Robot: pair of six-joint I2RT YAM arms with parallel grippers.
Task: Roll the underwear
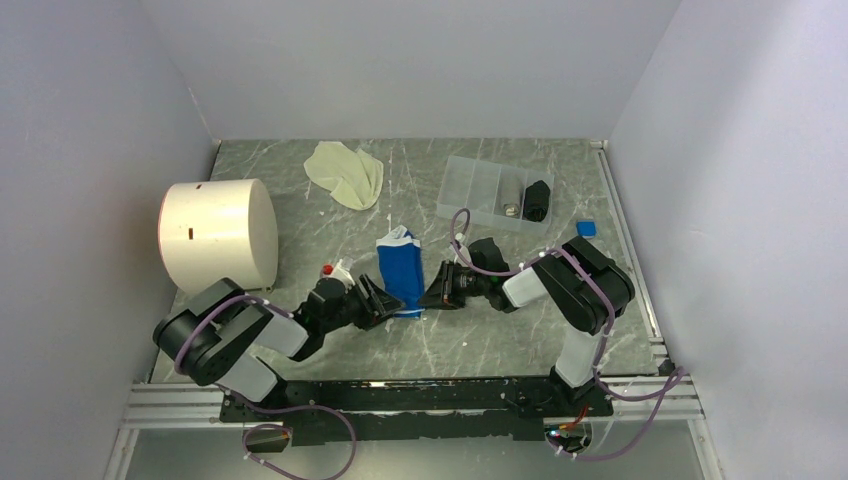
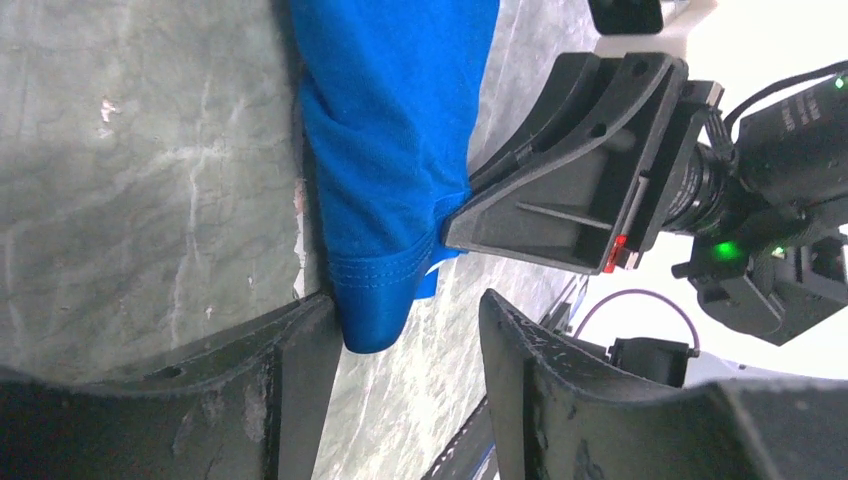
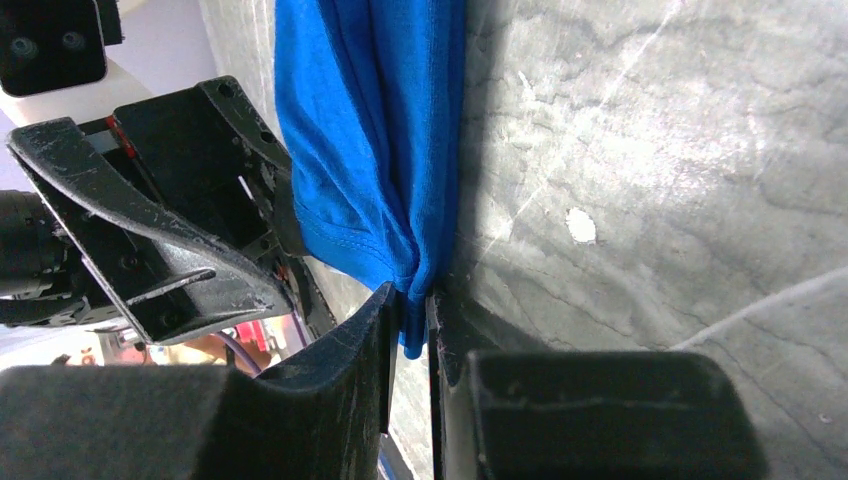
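Folded into a narrow strip, the blue underwear (image 1: 401, 268) lies on the marble table between my two arms, its white-edged end pointing away. At its near right corner my right gripper is shut on the blue fabric, pinching a fold between its fingertips. My left gripper is part open at the near left corner. In the left wrist view a rounded fold of the underwear (image 2: 375, 300) reaches down beside the left finger, with a clear gap toward the other finger.
A clear divided box (image 1: 470, 190) with a rolled black item (image 1: 537, 201) stands at the back right. A cream cloth (image 1: 345, 175) lies at the back left, near a large white cylinder (image 1: 218, 236). A small blue square (image 1: 586, 228) sits far right.
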